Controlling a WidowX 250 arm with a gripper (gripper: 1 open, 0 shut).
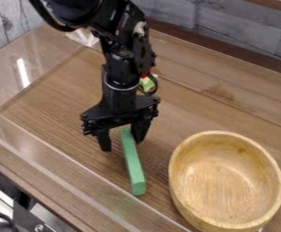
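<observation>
The black gripper (119,131) reaches down from the top to just over the upper end of a green bar (134,170), which lies lengthwise on the wooden table (58,118). The left finger stands left of the bar and the right finger at its right; whether they touch it is unclear. A yellow wooden bowl (226,186) sits at the lower right of the camera view.
A small green and red object (148,82) is partly hidden behind the arm. A grey wall runs along the back right. The table's left side is clear; its front edge runs along the lower left.
</observation>
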